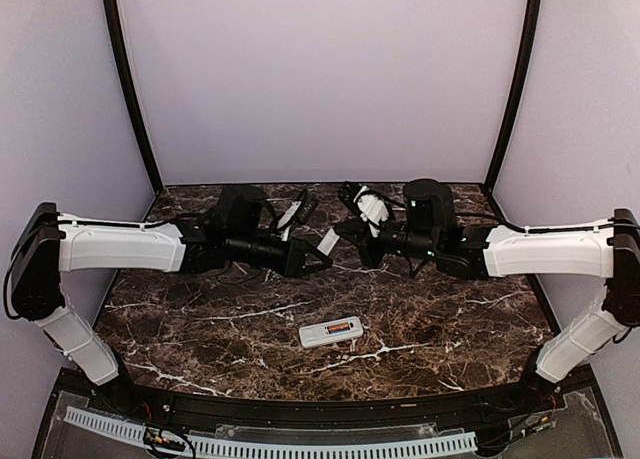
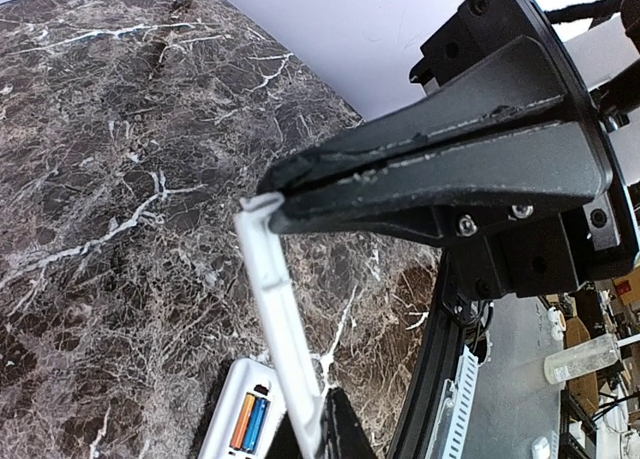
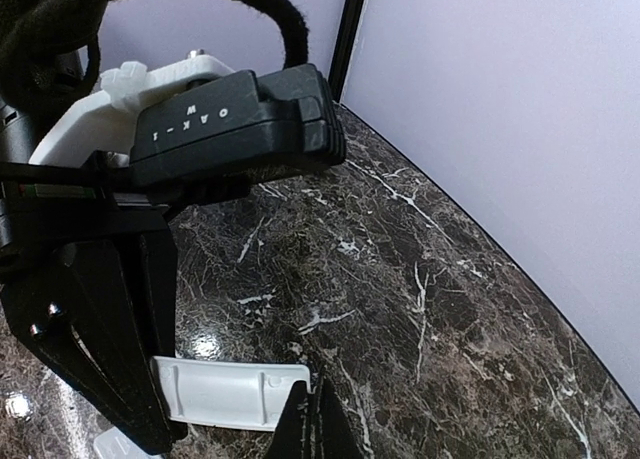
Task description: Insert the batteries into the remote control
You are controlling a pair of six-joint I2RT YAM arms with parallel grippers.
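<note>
The white remote control (image 1: 313,336) lies on the marble table, its battery slot uncovered. An orange battery (image 2: 243,421) and a blue battery (image 2: 256,423) sit side by side in that slot. Above the table, a thin white battery cover (image 1: 328,241) spans the two grippers. My left gripper (image 1: 318,260) is shut on one end of it. At the opposite end, my right gripper (image 1: 344,229) is shut on the cover's edge, its fingers (image 2: 430,179) close together in the left wrist view. The right wrist view shows the cover's broad ribbed face (image 3: 235,393).
Bare table (image 1: 200,334) surrounds the remote, with plenty of free room left and right of it. White walls (image 1: 320,79) enclose the back and sides. A rail (image 1: 330,449) runs along the front edge.
</note>
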